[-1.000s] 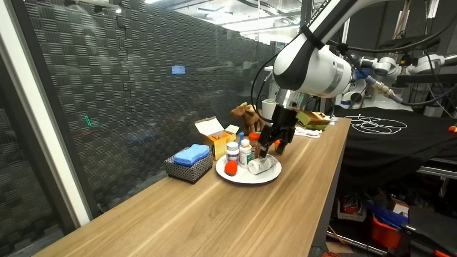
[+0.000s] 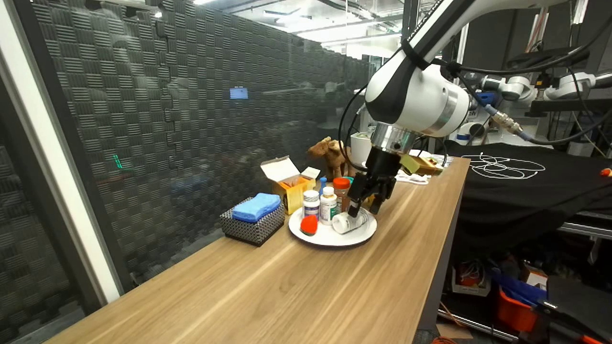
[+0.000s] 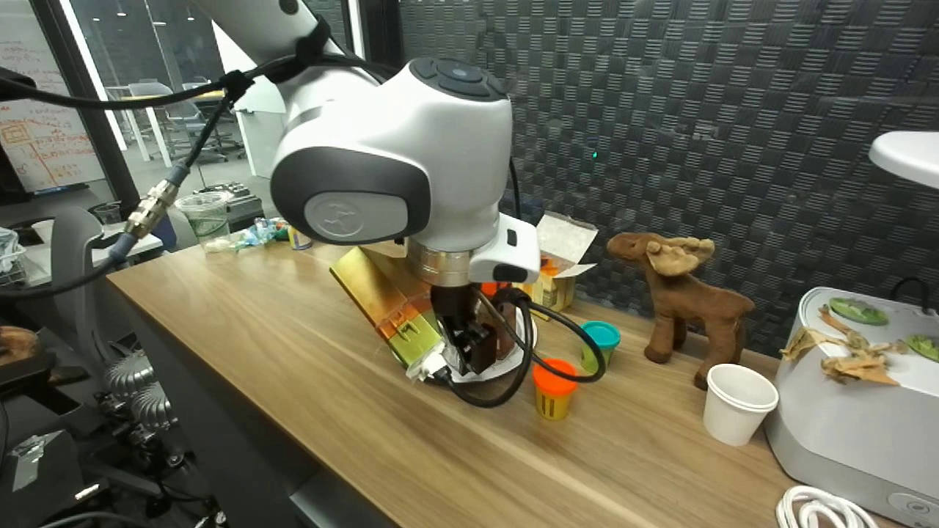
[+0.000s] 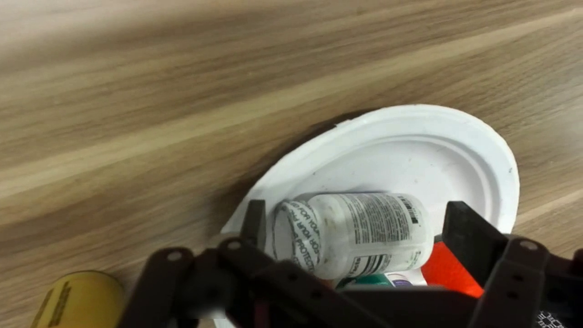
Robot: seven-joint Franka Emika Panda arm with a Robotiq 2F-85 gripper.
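A white bottle [image 4: 377,232] lies on its side on the white plate [image 4: 437,123], its cap end toward the left in the wrist view. My gripper stands open just over it, one finger beyond the cap and the other beyond the base. In exterior view 1 the gripper [image 2: 365,209] hangs above the right side of the plate [image 2: 344,240], over the lying bottle [image 2: 348,222]. Two upright bottles, one with a purple label [image 2: 311,206] and one with a green label [image 2: 328,207], stand on the plate beside a red object [image 2: 309,225].
A red-lidded jar [image 2: 341,192] stands at the plate's back. Beyond are a yellow box [image 2: 293,192] and a dark box [image 2: 252,229] with blue cloth. Play-dough tubs [image 3: 554,400], a toy moose [image 3: 695,303] and paper cups [image 3: 737,405] stand nearby. The table's front is clear.
The gripper has turned about its wrist and tilted slightly, its tips staying close to the lying bottle. Nothing on the plate has visibly moved.
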